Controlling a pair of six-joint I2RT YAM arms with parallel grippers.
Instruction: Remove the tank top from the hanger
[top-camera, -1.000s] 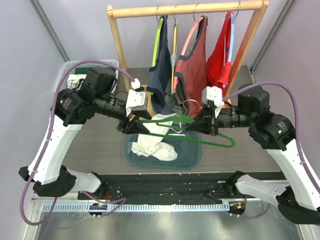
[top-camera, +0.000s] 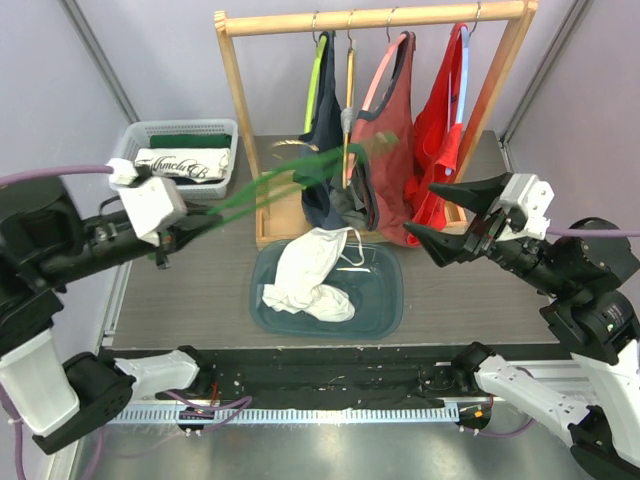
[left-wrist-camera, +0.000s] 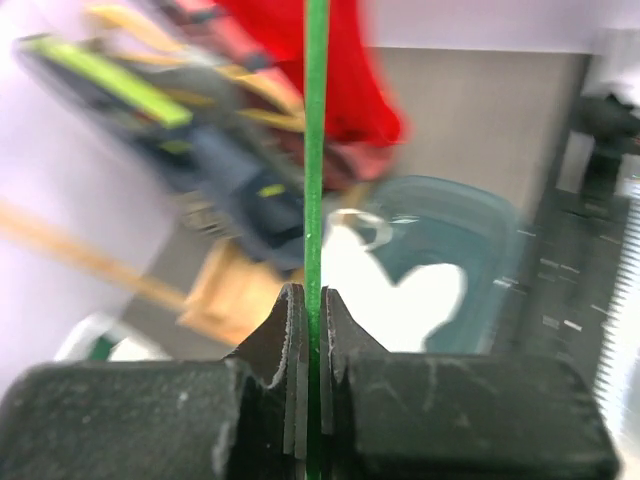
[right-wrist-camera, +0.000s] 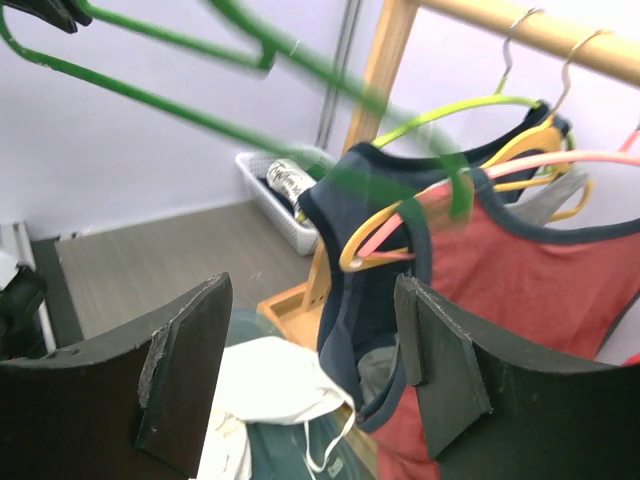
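A bare green hanger (top-camera: 262, 194), blurred by motion in the top view, slants from my left gripper (top-camera: 190, 228) toward the rack. In the left wrist view my left fingers (left-wrist-camera: 345, 335) are shut on its thin green bar (left-wrist-camera: 314, 190). Open and empty, my right gripper (top-camera: 432, 210) stands to the right of the hanger, near the red garments. A white tank top (top-camera: 305, 275) lies crumpled in the dark teal bin (top-camera: 375, 315), one strap trailing over the bin's right part. No cloth hangs on the green hanger.
A wooden rack (top-camera: 380, 17) holds a navy top (top-camera: 322, 130), a rust-red top (top-camera: 393, 140) and a red garment (top-camera: 440, 140) on hangers. The white basket (top-camera: 231, 150) with folded cloth stands at the back left. Bare table lies on both sides of the bin.
My left gripper has swung left, carrying the hanger up and away from over the bin. The right gripper, earlier at the hanger's right end, has opened off it and moved right.
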